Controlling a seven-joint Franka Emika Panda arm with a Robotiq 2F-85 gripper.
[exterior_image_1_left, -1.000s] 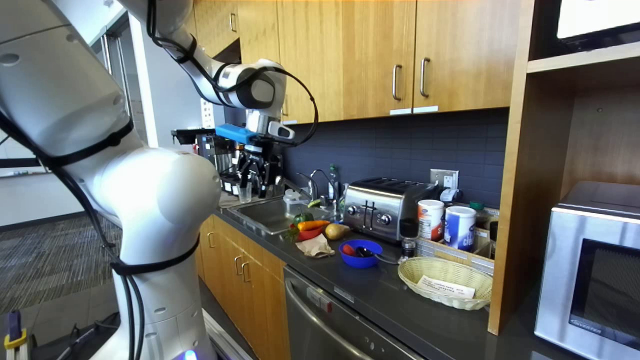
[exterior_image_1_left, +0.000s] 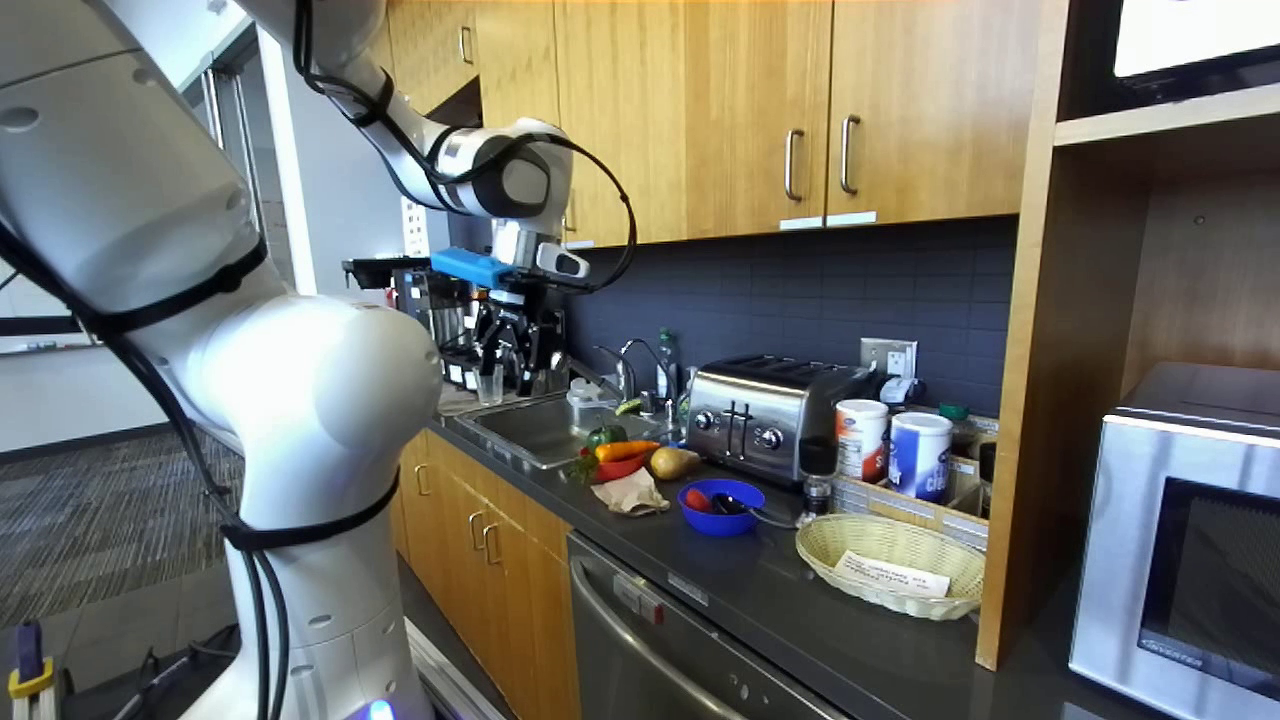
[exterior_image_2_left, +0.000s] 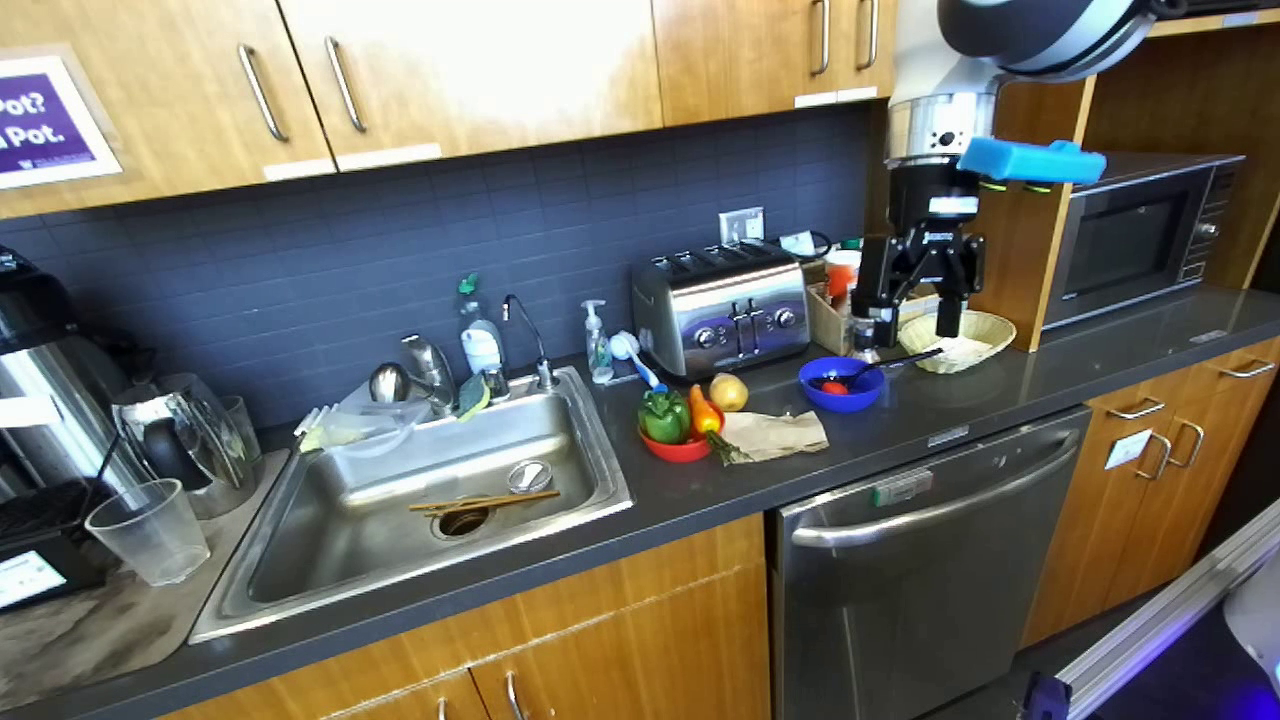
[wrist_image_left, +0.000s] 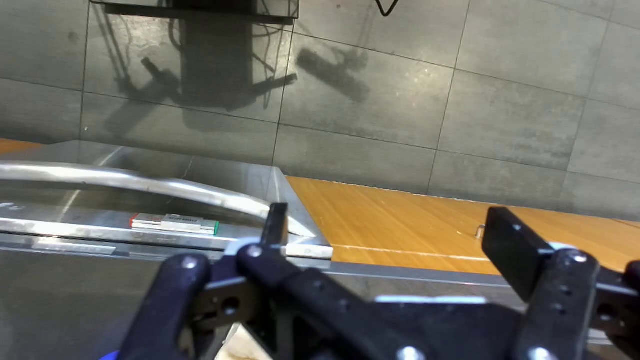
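Observation:
My gripper (exterior_image_2_left: 917, 324) hangs in the air above the counter's front side, pointing down. Its two black fingers stand wide apart in the wrist view, with nothing between them; one fingertip (wrist_image_left: 507, 246) shows at the right. On the counter sits a blue bowl (exterior_image_2_left: 843, 403) with a red item and a dark utensil in it. Beside it lies crumpled brown paper (exterior_image_2_left: 768, 437). A red bowl (exterior_image_2_left: 679, 450) holds a green pepper (exterior_image_2_left: 665, 415) and a carrot (exterior_image_2_left: 703, 412), with a round yellowish item (exterior_image_2_left: 728, 392) behind. The wicker basket (exterior_image_1_left: 824, 554) contains a paper slip.
A steel toaster (exterior_image_2_left: 722, 314) stands against the back wall, with white canisters (exterior_image_1_left: 920, 456) to its right. The sink (exterior_image_2_left: 612, 486) has chopsticks in it. Upper cabinets (exterior_image_1_left: 720, 108) hang over the counter. A microwave (exterior_image_1_left: 1188, 528) stands at the far right.

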